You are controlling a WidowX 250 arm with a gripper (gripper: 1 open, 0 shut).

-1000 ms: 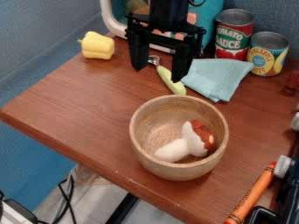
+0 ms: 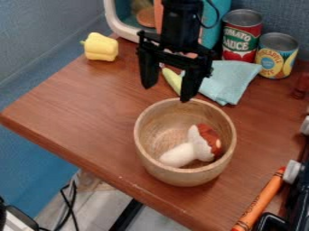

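Note:
My black gripper (image 2: 167, 83) hangs open over the back middle of the wooden table, its two fingers apart, just behind the bowl. A wooden bowl (image 2: 165, 171) holds a white toy with a red top (image 2: 189, 152). A pale yellow-green item (image 2: 172, 78) lies behind the gripper, partly hidden, beside a light blue cloth (image 2: 227, 84).
A yellow pepper (image 2: 100, 46) sits at the back left. A tomato can (image 2: 240, 35) and another can (image 2: 276, 56) stand at the back right. An orange crayon (image 2: 258, 204) lies along the right side. The left of the table (image 2: 67, 117) is otherwise clear.
My gripper has moved slightly right and down toward the front, toward the bowl. The objects on the table have not moved.

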